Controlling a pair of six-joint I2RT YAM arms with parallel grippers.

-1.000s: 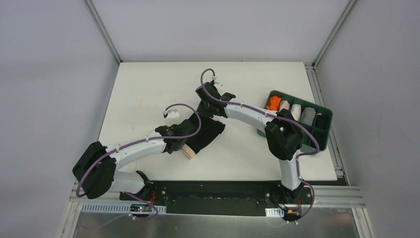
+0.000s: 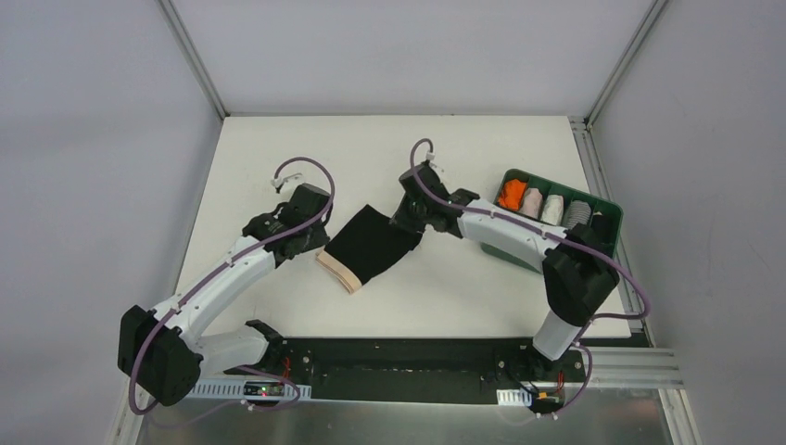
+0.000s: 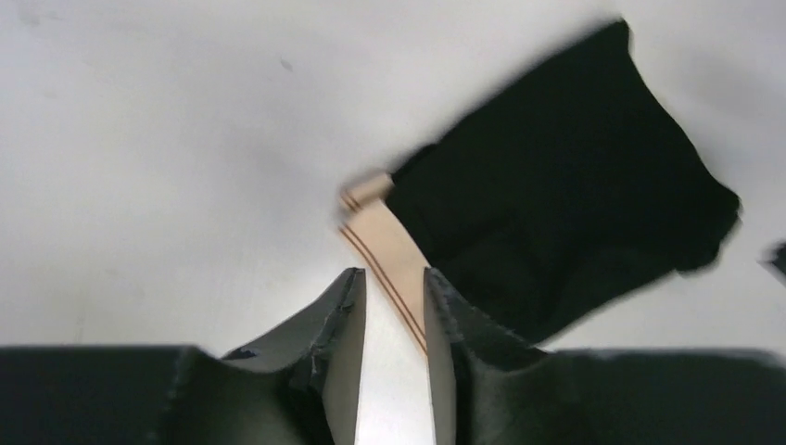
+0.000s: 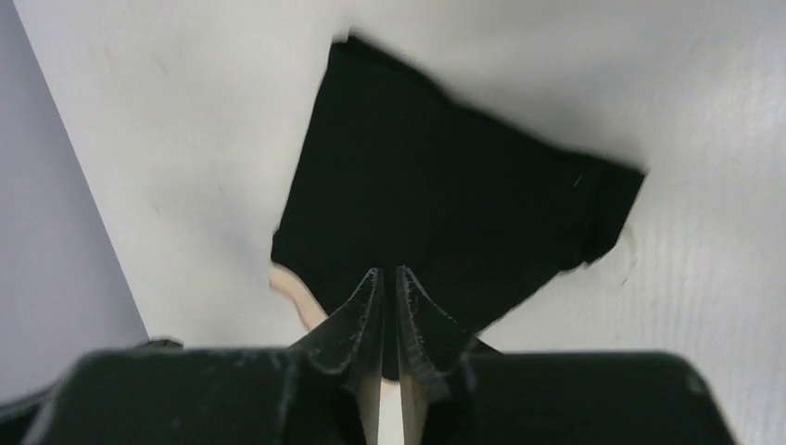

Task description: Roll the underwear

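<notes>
Black underwear (image 2: 364, 248) lies folded into a rough rectangle on the white table, its tan waistband (image 2: 339, 272) toward the lower left. At the band's left end, the left wrist view shows a short tan piece (image 3: 367, 189) sticking out beside it. My left gripper is part open above the waistband side, with only cloth and table seen through the gap. Over the underwear's right side in the top view, my right gripper has a narrow gap between its fingertips, and nothing shows held there. The top view hides both sets of fingertips under the wrists.
A green divided bin (image 2: 607, 201) at the right holds several rolled items, among them an orange roll (image 2: 512, 194) and a grey roll (image 2: 576, 214). Clear table lies behind and in front of the underwear.
Both arms have drawn apart: the left moved up and a little toward the back, the right moved right, toward the front and slightly up. More of the underwear's middle and waistband is uncovered.
</notes>
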